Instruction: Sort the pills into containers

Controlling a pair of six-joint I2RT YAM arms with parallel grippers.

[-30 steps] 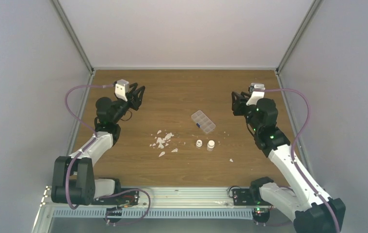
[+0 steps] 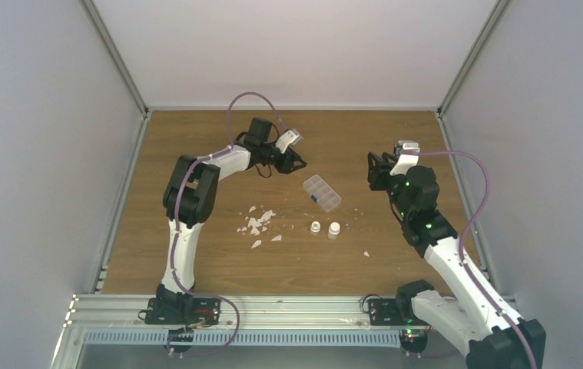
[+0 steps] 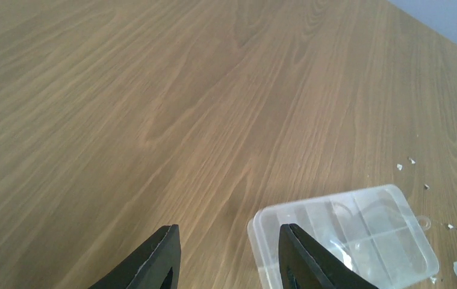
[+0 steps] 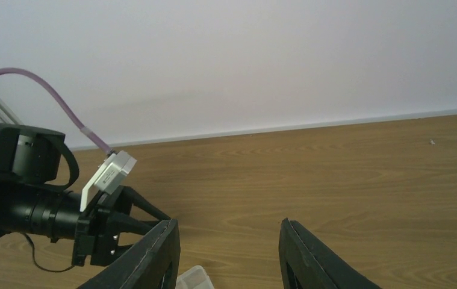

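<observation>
A clear compartment box [image 2: 322, 192] lies at mid-table with its long side slanting; in the left wrist view the box [image 3: 364, 235] shows several cells and looks closed or empty, I cannot tell which. Two small white-capped bottles, a shorter one [image 2: 315, 227] and a taller one [image 2: 334, 229], stand just in front of it. My left gripper [image 2: 302, 161] is open, up and left of the box, nothing between its fingers. Off to the right, my right gripper [image 2: 372, 171] hangs open and empty. No loose pills can be made out.
White torn scraps [image 2: 257, 223] are scattered left of the bottles, and one small scrap [image 2: 366, 254] lies to their right. The back of the table is bare wood. Walls close in the sides and rear.
My left arm has swung from the far left toward the middle, bringing its gripper close to the box. The right arm has barely moved; box and bottles are unchanged.
</observation>
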